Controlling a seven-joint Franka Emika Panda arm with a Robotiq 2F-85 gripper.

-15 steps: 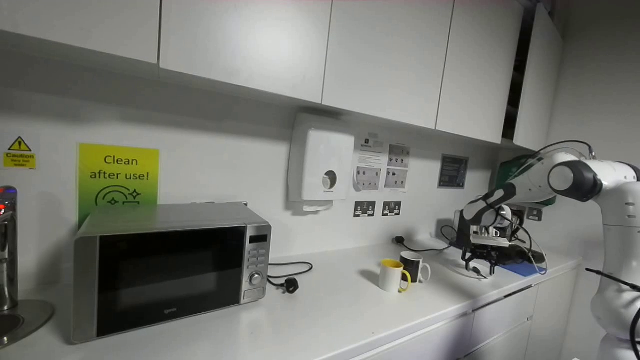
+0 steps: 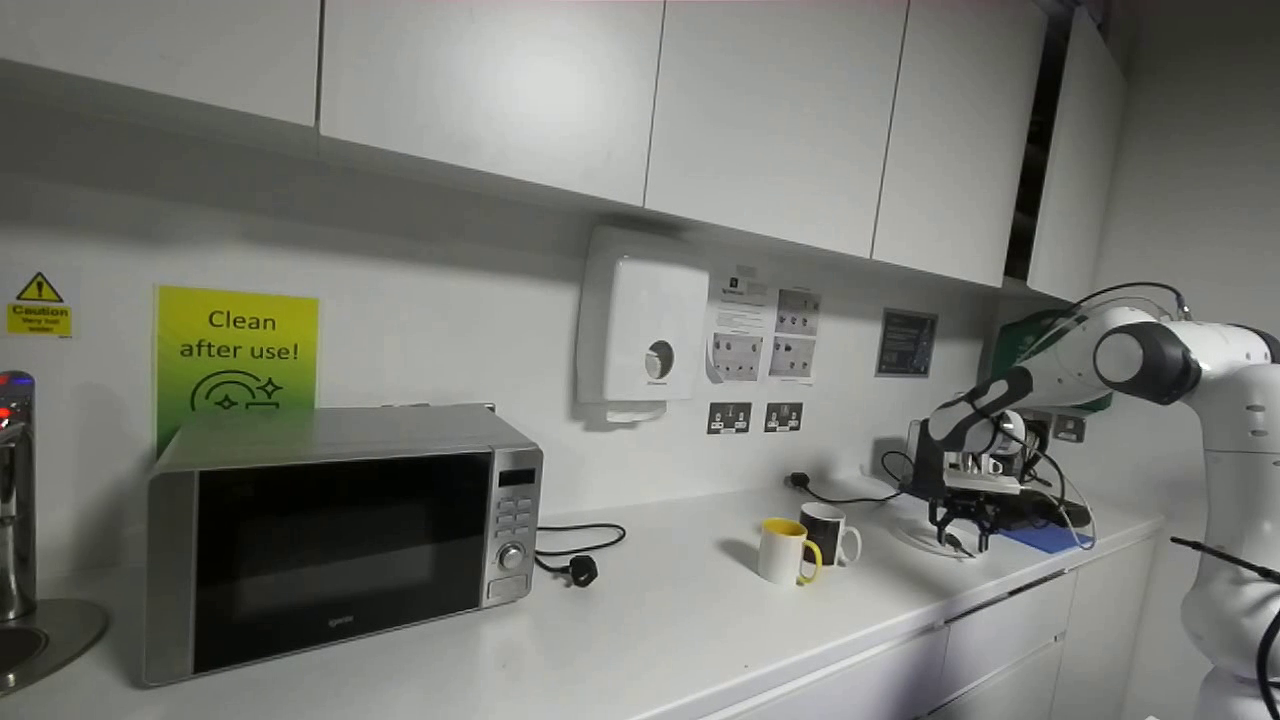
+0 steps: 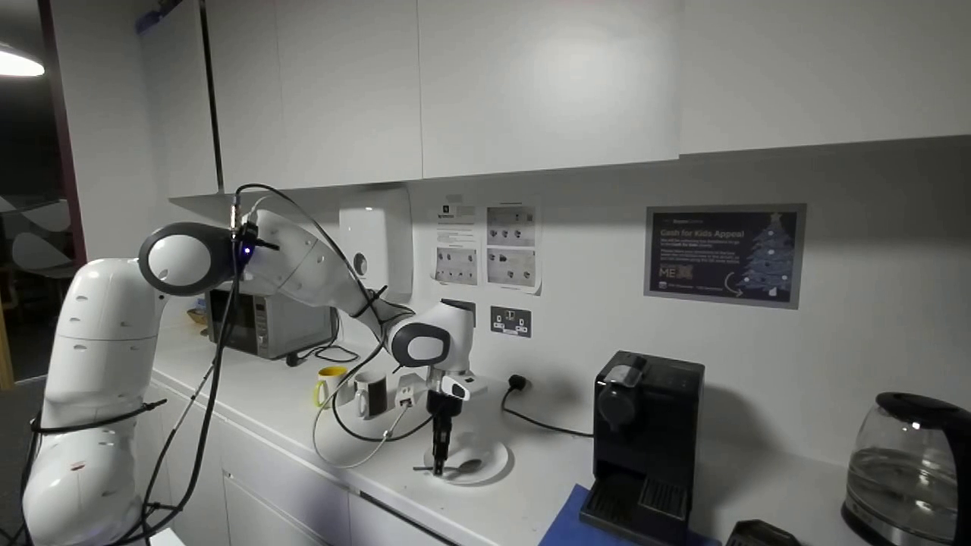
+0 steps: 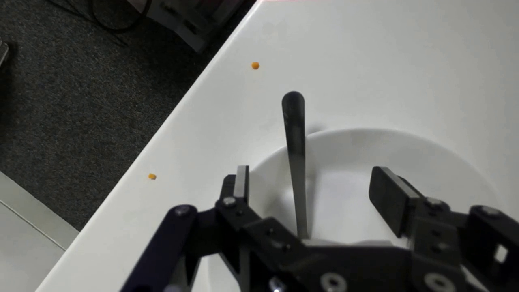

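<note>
A dark metal spoon (image 4: 295, 141) lies across the white plate (image 4: 438, 151), its handle sticking out past the rim. In the wrist view the handle runs between the two fingers of my gripper, nearer the left finger and with a gap on both sides. The fingers are part way open, and nothing is gripped. The spoon's bowl is hidden under the gripper in that view, but exterior view 2 shows the spoon's bowl (image 3: 469, 465) over the plate (image 3: 498, 462). There the gripper (image 3: 438, 472) points straight down at the spoon.
A yellow-rimmed mug (image 2: 782, 552) and a black-and-white mug (image 2: 824, 533) stand left of the plate in exterior view 1. The coffee machine (image 3: 642, 437) and a glass kettle (image 3: 901, 482) are on the other side. The counter's front edge (image 4: 170, 118) is close by. Orange crumbs (image 4: 255, 65) dot the counter.
In exterior view 1 the gripper's fingers stand slightly closer together than a second ago. The arm has barely moved, and the mugs are where they were.
</note>
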